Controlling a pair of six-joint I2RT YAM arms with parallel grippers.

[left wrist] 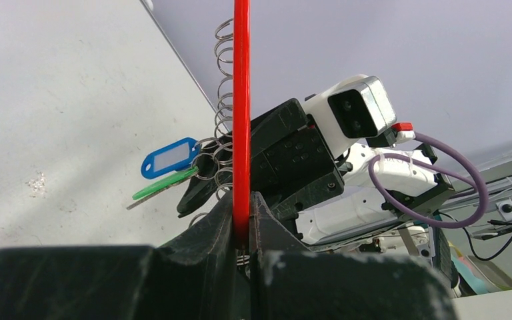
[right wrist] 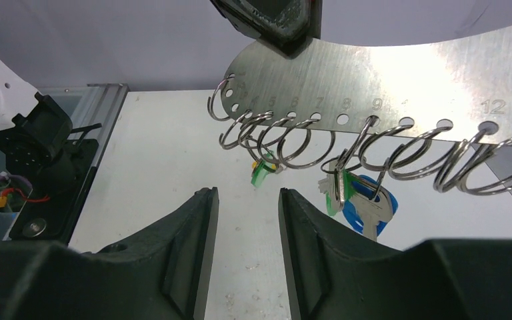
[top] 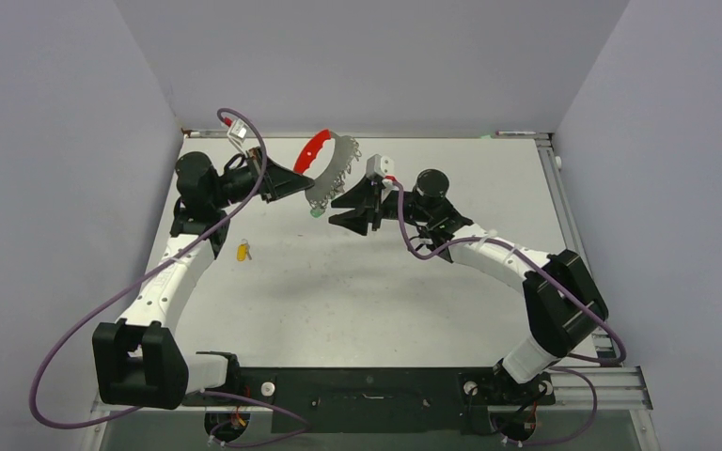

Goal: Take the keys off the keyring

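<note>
A metal keyring plate (right wrist: 440,80) with a red handle (top: 312,148) and numbered holes carrying coiled rings hangs in the air. My left gripper is shut on it. Keys with green (left wrist: 163,183) and blue (left wrist: 170,159) tags hang from the rings; another green-tagged key (right wrist: 261,170) hangs further back. My right gripper stands open just beside the rings, below the plate in its wrist view, with nothing between its fingers.
A loose yellow-tagged key (top: 243,252) lies on the white table (top: 338,301) at left. The table's front half is clear; walls stand at both sides and the back.
</note>
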